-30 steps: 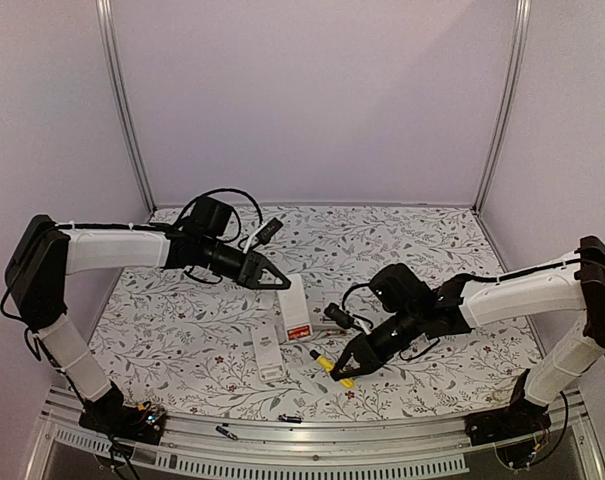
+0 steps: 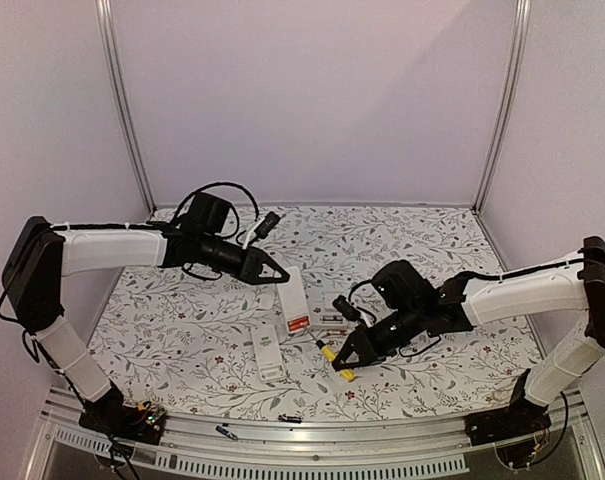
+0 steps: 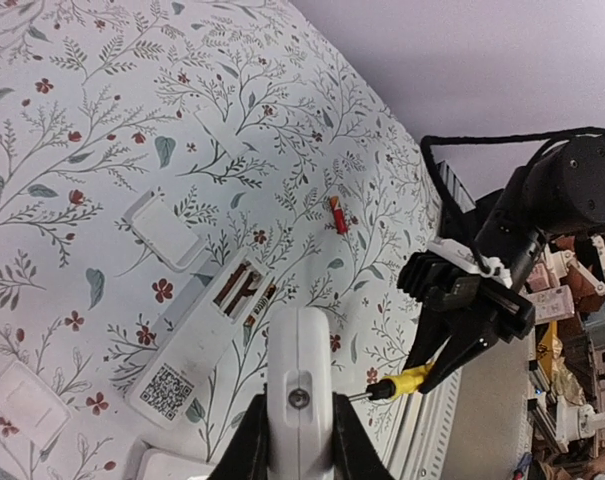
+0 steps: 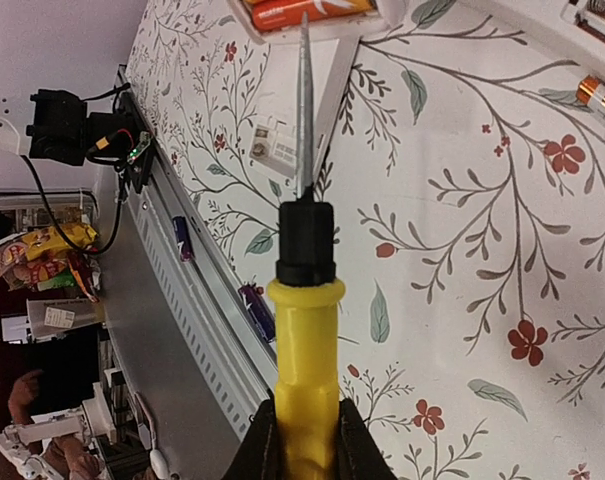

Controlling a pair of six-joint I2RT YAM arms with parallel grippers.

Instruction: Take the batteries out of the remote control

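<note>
A white remote control (image 2: 291, 292) is held above the table, my left gripper (image 2: 282, 278) shut on its upper end. Orange-red batteries (image 2: 298, 323) show in the open compartment at its lower end. In the right wrist view, at least one battery (image 4: 312, 10) sits in that compartment. My right gripper (image 2: 344, 363) is shut on the yellow handle of a screwdriver (image 4: 307, 350). The screwdriver's shaft points at the compartment's edge; whether its tip touches cannot be told. From the left wrist view, only the narrow side of the held remote (image 3: 299, 370) shows.
Another white remote (image 2: 268, 352) lies flat left of the screwdriver. Behind the held one lies an open-backed device (image 3: 197, 345), with a loose battery (image 3: 260, 305) beside it. A red battery (image 3: 338, 214) lies farther off. Dark batteries (image 2: 290, 418) lie near the front edge.
The held remote has shifted slightly toward the back of the table. The screwdriver has moved a little to the right and back. Both grips look the same.
</note>
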